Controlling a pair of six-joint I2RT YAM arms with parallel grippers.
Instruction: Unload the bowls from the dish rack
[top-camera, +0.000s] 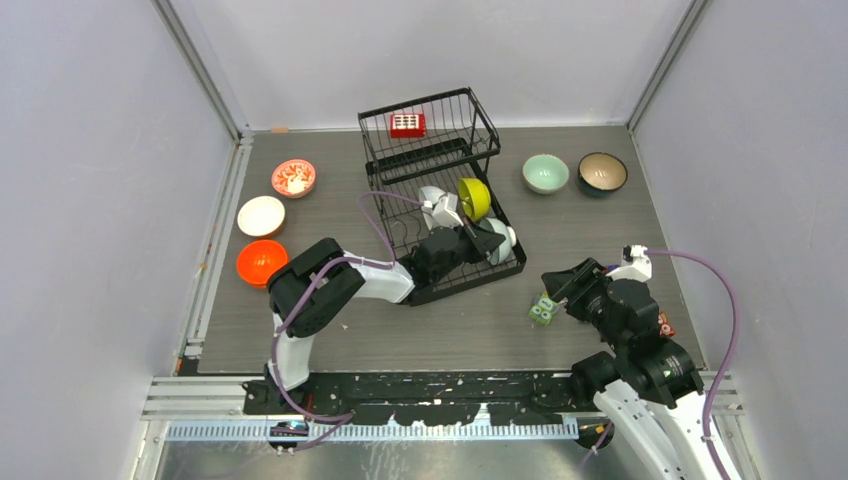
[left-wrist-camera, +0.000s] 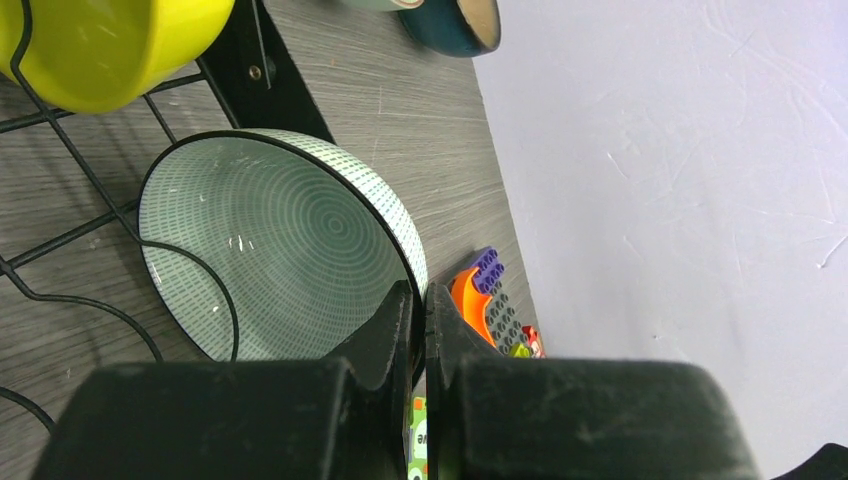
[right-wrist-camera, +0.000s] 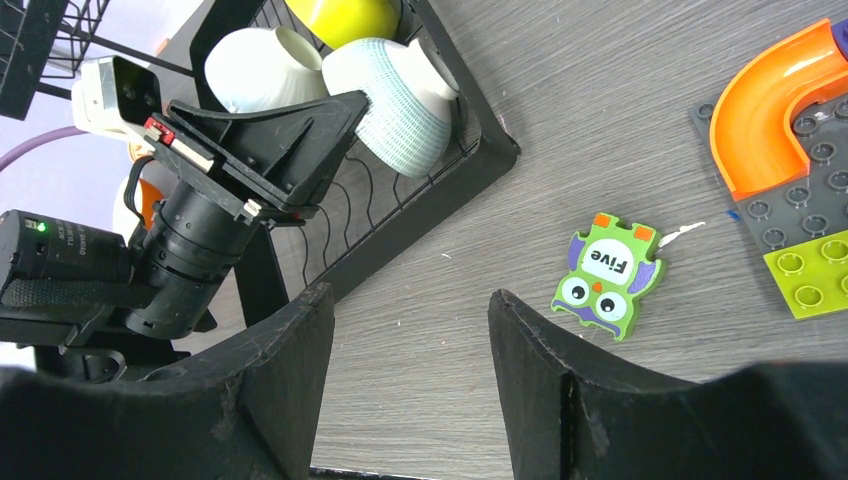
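Observation:
In the lower tier of the black dish rack (top-camera: 470, 287), a pale green patterned bowl (left-wrist-camera: 270, 240) stands on its side. My left gripper is shut on its rim, one finger inside the bowl and one outside. Beside it in the rack are a yellow bowl (top-camera: 473, 198) and a white bowl (right-wrist-camera: 265, 70), both tipped on their sides. My right gripper is open over the table right of the rack, with only tabletop between its fingers.
On the left stand a red-patterned bowl (top-camera: 294, 178), a white bowl (top-camera: 261, 216) and an orange bowl (top-camera: 261, 262). A mint bowl (top-camera: 545, 174) and a dark bowl (top-camera: 602, 173) stand at back right. An owl block (right-wrist-camera: 608, 275) and toy bricks (right-wrist-camera: 790, 180) lie near my right gripper.

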